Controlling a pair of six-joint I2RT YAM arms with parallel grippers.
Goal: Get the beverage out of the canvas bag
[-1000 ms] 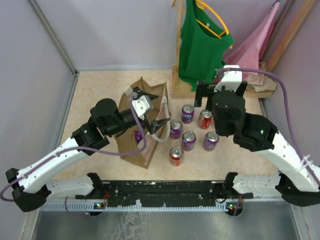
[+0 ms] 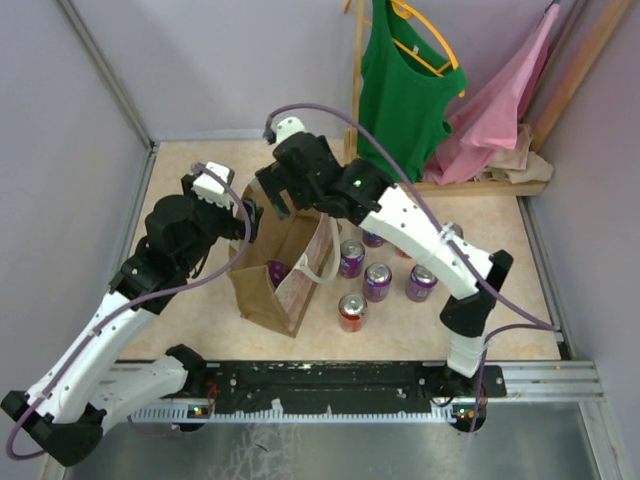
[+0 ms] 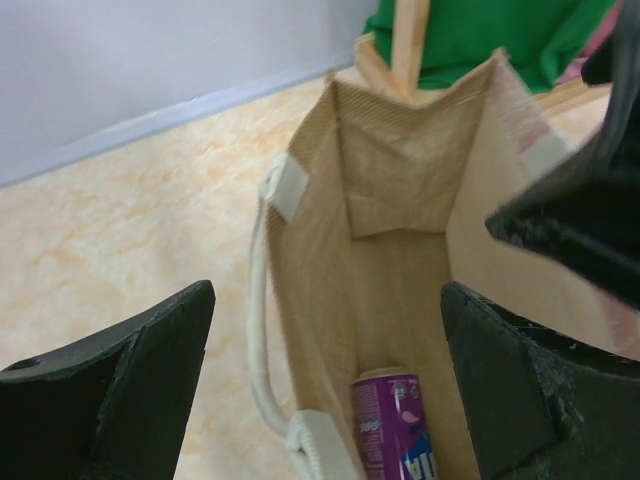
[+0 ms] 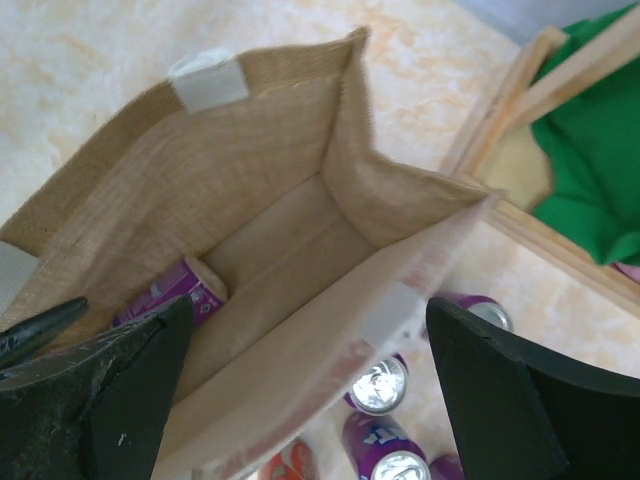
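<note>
The canvas bag (image 2: 262,300) stands open at the left of the table. A purple can lies on its side against the bag's inner wall, also seen as a purple can (image 4: 172,290) in the right wrist view. My left gripper (image 2: 250,222) is open at the bag's left rim; in its wrist view that rim and a white handle (image 3: 258,340) show between the spread fingers. Over the bag's right side hangs my right gripper (image 2: 272,192), open and holding nothing, its fingers (image 4: 535,400) wide apart.
Several cans stand right of the bag, among them a purple can (image 2: 376,282) and a red can (image 2: 352,312). A wooden rack with a green top (image 2: 405,95) stands behind. Both grippers are close together above the bag. Bare table (image 2: 190,300) shows left of it.
My right arm has swung left from over the standing cans to above the bag. My left gripper has drawn back leftward from over the bag to its left rim.
</note>
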